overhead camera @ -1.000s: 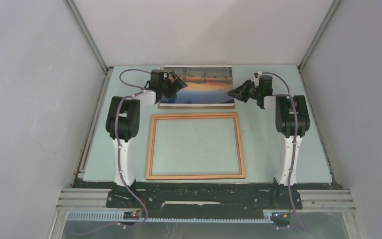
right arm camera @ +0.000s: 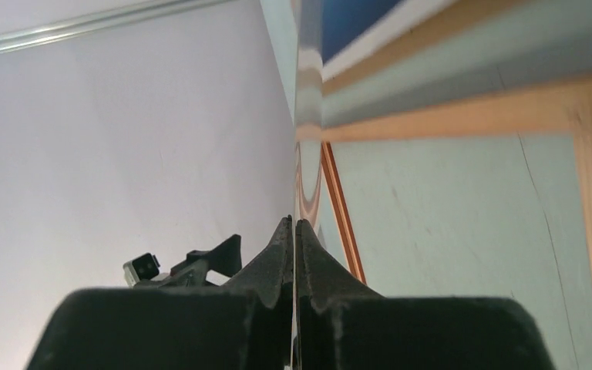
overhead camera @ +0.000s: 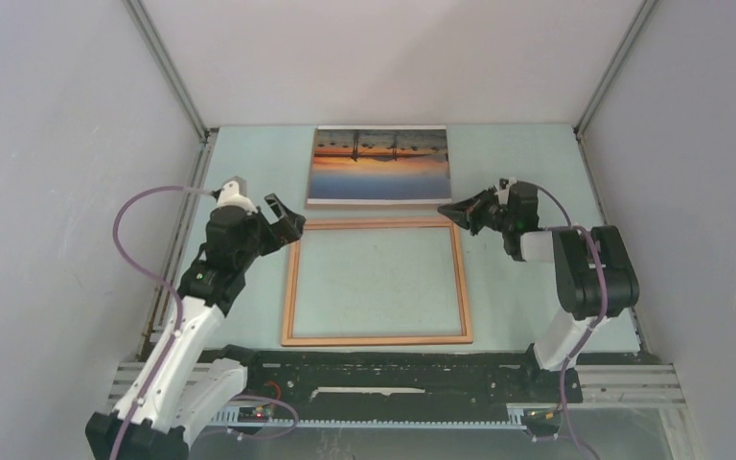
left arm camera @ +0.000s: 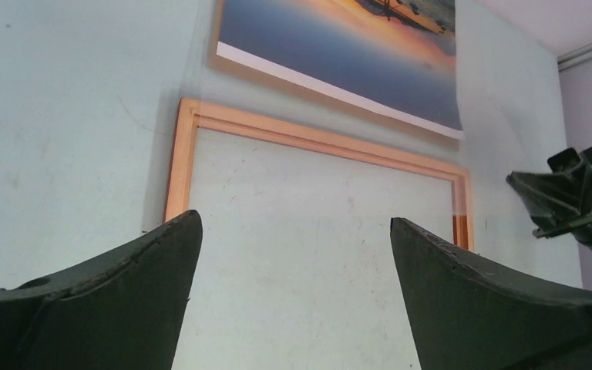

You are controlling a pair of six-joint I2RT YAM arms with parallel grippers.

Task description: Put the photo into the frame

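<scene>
The photo, a sunset over water with a white border, lies at the back of the table on a wood-edged base. In front of it is the empty wooden frame, flat on the table. My left gripper is wide open above the frame's left part, nothing between its fingers. At the frame's back right corner, my right gripper has its fingertips together. Between them, the right wrist view shows a thin, glossy clear sheet nearly edge-on, reaching away over the photo and frame side. Its full outline is hard to see.
Pale table surface is free left of the frame, and also to its right. A white wall stands behind the photo. A dark strip runs along the front edge.
My left gripper has left the photo's left side, moving forward and left to the frame's back left corner. The right gripper has moved slightly forward. Photo and frame stay put.
</scene>
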